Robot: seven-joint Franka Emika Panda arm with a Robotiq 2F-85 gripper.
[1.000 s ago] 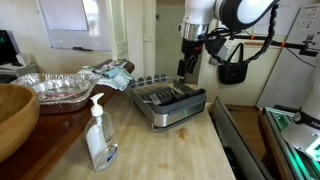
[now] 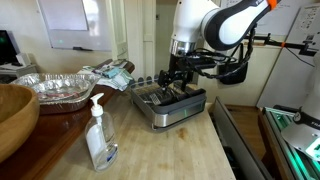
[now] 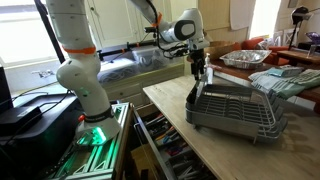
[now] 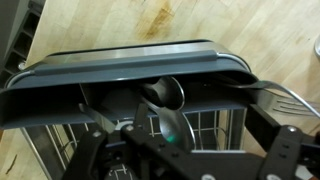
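A dish rack [image 2: 180,110] with a grey front caddy stands on the wooden counter. In the wrist view I look down into the caddy [image 4: 130,70], where spoons [image 4: 172,118] lean in the middle and a fork [image 4: 285,100] sticks out at the right. My gripper is open above these utensils, its dark fingers [image 4: 262,127] spread to either side. Nothing shows held between them. Exterior view 1 has the gripper [image 2: 193,82] just over the caddy end of the rack.
A clear pump bottle [image 2: 100,135] stands on the counter to the left. Behind are a foil tray [image 2: 60,90], a wooden bowl [image 2: 15,115] and folded cloths [image 2: 115,72]. An open drawer [image 2: 245,140] lies alongside the counter. The counter's front stretch is bare.
My arm has come down and a little to the left, bringing the gripper from above the rack to close over its caddy. The rack has stayed in place.
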